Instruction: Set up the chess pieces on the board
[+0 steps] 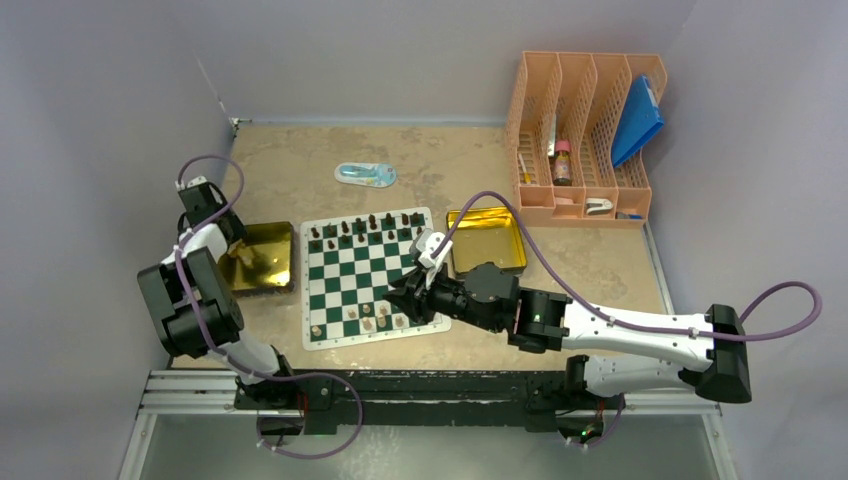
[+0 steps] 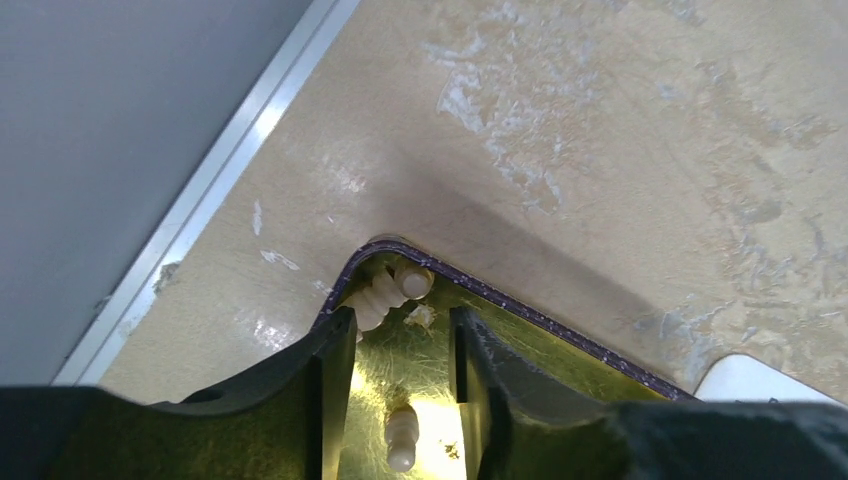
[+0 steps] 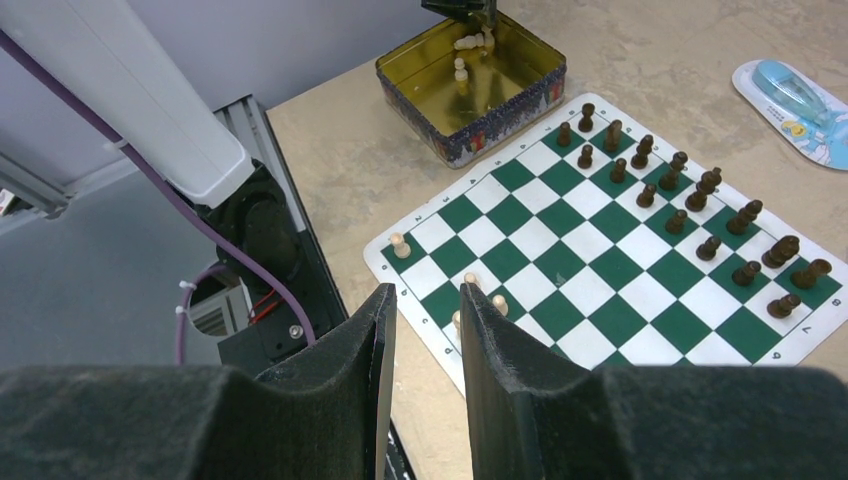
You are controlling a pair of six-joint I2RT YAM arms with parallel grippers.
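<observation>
The chessboard [image 1: 356, 280] carries dark pieces [image 3: 707, 187] along its far rows and several light pieces [image 3: 399, 244] on the near side. My left gripper is open over the left gold tray [image 1: 275, 255], where light pieces [image 2: 370, 302] lie bunched in the corner and one separate piece [image 2: 402, 436] lies between and below the fingertips. My right gripper hangs over the board's near right part, fingers part open with no piece seen gripped, though its fingers hide some board pieces behind them.
A second gold tray [image 1: 485, 235] sits right of the board, partly behind the right arm. An orange organizer [image 1: 585, 200] stands at the back right, and a blue-and-white packaged item [image 1: 365, 174] lies behind the board. The table's right side is partly taken up by the organizer and the second gold tray.
</observation>
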